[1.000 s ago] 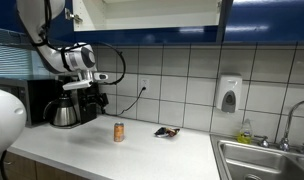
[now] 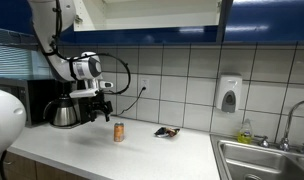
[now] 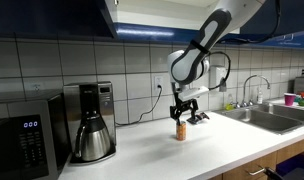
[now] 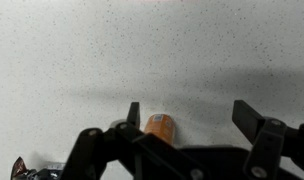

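Note:
An orange can or jar (image 2: pixel 119 132) stands upright on the white counter (image 2: pixel 142 155). To its left in exterior view 1, and a little above the counter, is my gripper (image 2: pixel 100 115). In exterior view 2 the orange can (image 3: pixel 181 131) appears just below the arm's end. Seen from the wrist, my gripper has its fingers wide apart with nothing between the tips. The top of the orange can (image 4: pixel 160 127) shows near the left finger (image 4: pixel 123 130), at the lower edge of the gap.
A dark, crumpled-looking packet (image 2: pixel 167 132) lies behind and right of the can. At the left stands a coffee maker (image 3: pixel 93 122) beside a microwave (image 3: pixel 21 138). The sink (image 2: pixel 254 160) is at the right. Much of the counter is bare.
The orange can and the packet have stayed in place.

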